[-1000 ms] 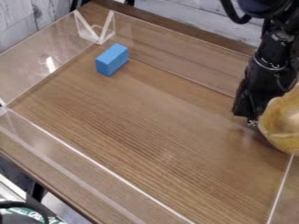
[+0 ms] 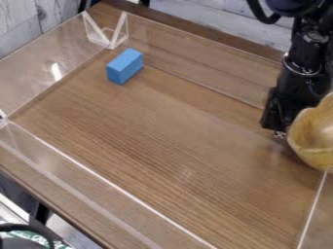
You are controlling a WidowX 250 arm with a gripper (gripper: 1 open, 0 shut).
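Note:
My black gripper (image 2: 278,121) is at the right edge of the table, angled down toward a large tan, rounded object (image 2: 314,137) that is cut off by the frame edge. The fingertips are low over the wood, beside or partly behind the tan object. Whether they touch it, and how far the fingers are apart, I cannot tell.
A blue block (image 2: 125,66) lies on the wooden table (image 2: 143,156) at the upper left. Clear plastic corner pieces (image 2: 107,29) stand at the back left edge. The middle and front of the table are bare.
The gripper and arm have shifted slightly near the right edge. The tan object and the blue block look essentially in the same places.

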